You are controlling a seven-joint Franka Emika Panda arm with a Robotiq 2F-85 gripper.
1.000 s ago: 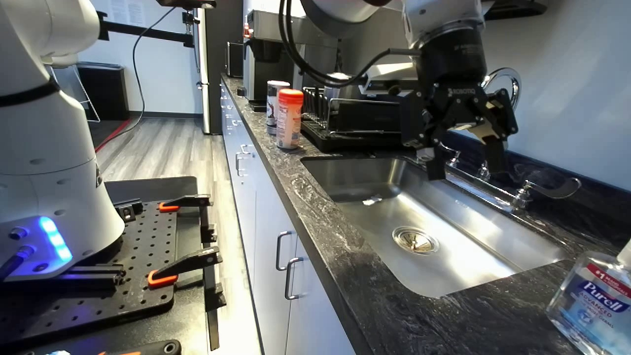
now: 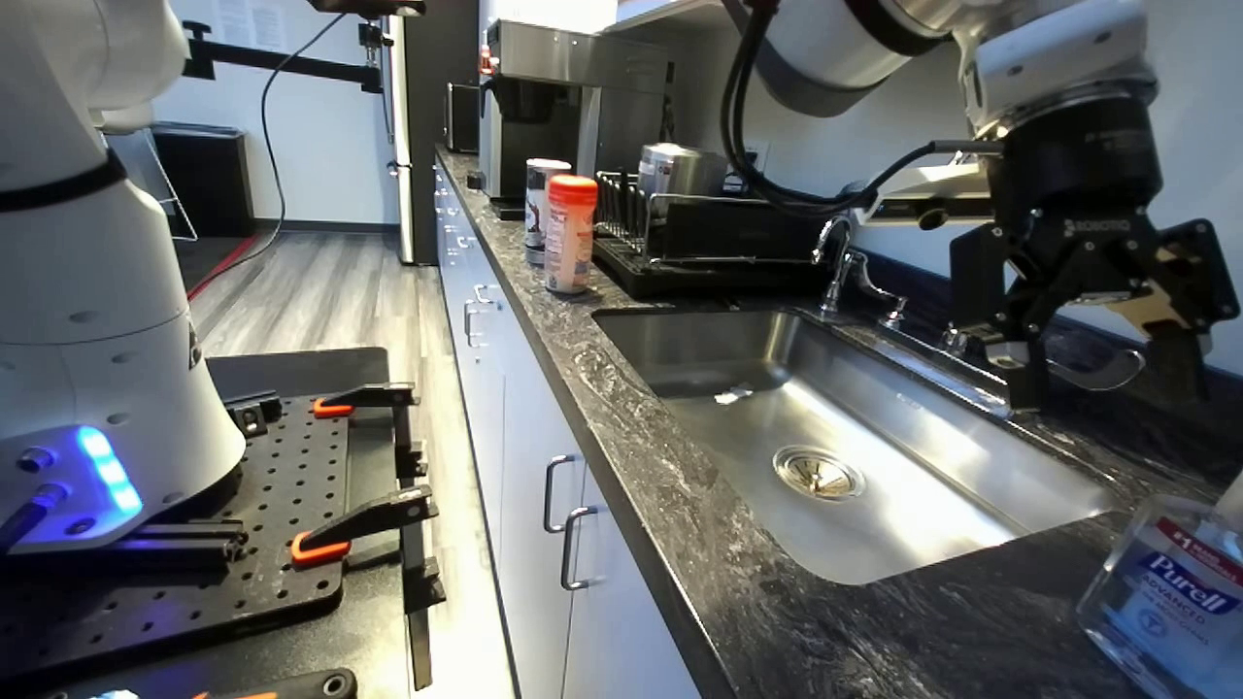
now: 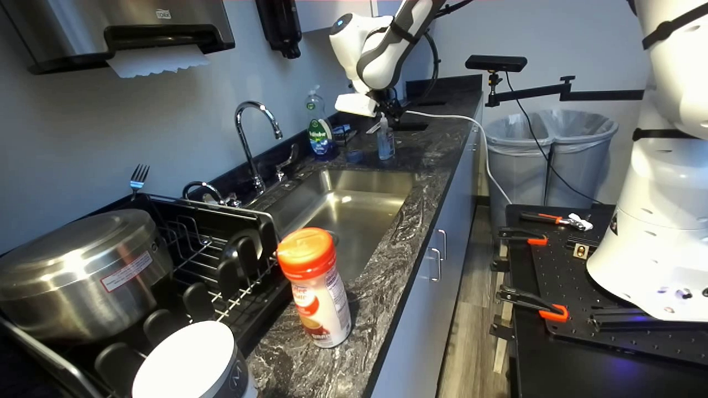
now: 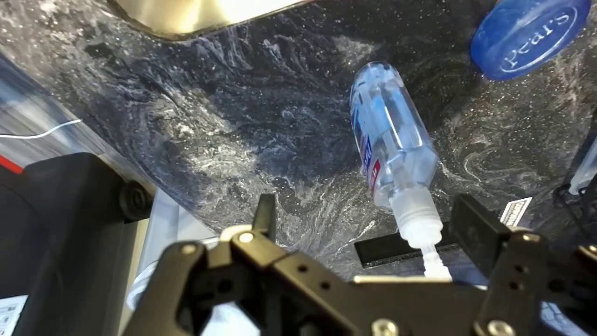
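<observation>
My gripper [image 2: 1113, 390] is open, above the back right of the sink in exterior view 1, with empty space between its fingers. The clear Purell bottle [image 2: 1177, 588], holding clear liquid, stands at the near right corner of the counter. In the wrist view the same bottle [image 4: 394, 134] appears below the gripper, its white pump pointing toward the fingers and lying nearer the right finger. The gripper seems apart from the bottle. Exterior view 2 shows the bottle [image 3: 385, 140] upright beyond the sink, close to the arm; the fingers there are hard to make out.
The steel sink [image 2: 746, 408] has a faucet [image 3: 246, 142] along its wall side. A green-labelled soap bottle [image 3: 319, 129] and a blue Pear's item [image 4: 529, 39] lie near the Purell. A red-lidded creamer canister [image 3: 315, 288] and dish rack [image 3: 219, 278] occupy the other end.
In exterior view 1 the arm and open gripper have moved right and nearer the camera, toward the Purell bottle's side. The bottle stays where it was.
</observation>
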